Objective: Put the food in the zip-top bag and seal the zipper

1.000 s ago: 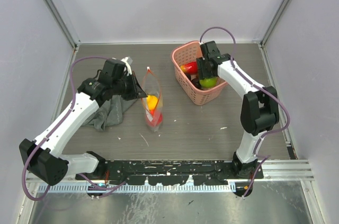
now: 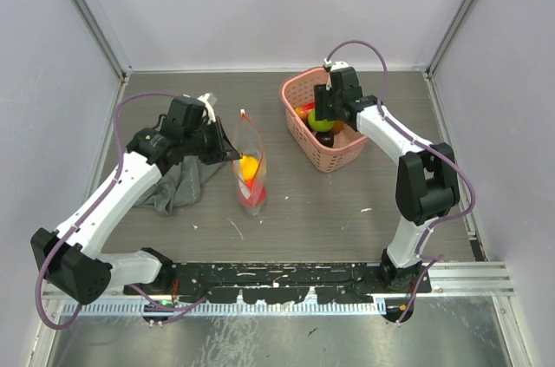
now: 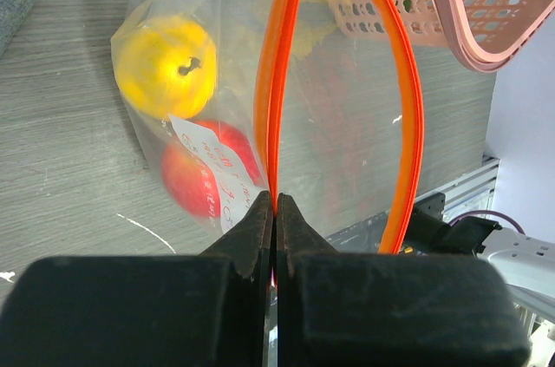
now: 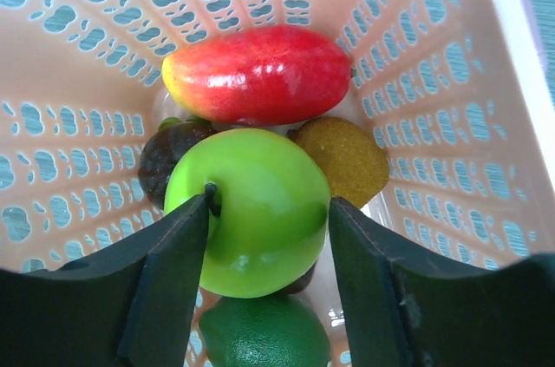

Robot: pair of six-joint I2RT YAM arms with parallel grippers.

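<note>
The clear zip top bag [image 3: 338, 124] with orange zipper edges stands with its mouth parted. Inside are a yellow fruit [image 3: 166, 66] and a red one [image 3: 204, 167]. My left gripper is shut on the zipper edge at one end of the mouth. Over in the pink basket [image 2: 349, 152], my right gripper has its fingers apart around a green apple [image 4: 260, 189]. The left finger [image 4: 178, 241] overlaps the apple and the right one lies at its side. Whether they grip it cannot be told.
Around the apple in the basket lie a red mango [image 4: 269, 72], a brown fruit [image 4: 342, 159], a dark fruit [image 4: 169, 154] and a dark green fruit [image 4: 264, 332]. A grey cloth [image 2: 178, 186] rests in front of the left arm. The table's front middle is clear.
The green apple and my right gripper have shifted left and toward the back within the basket. An orange-brown fruit now shows beside the apple. Left arm and bag are unmoved.
</note>
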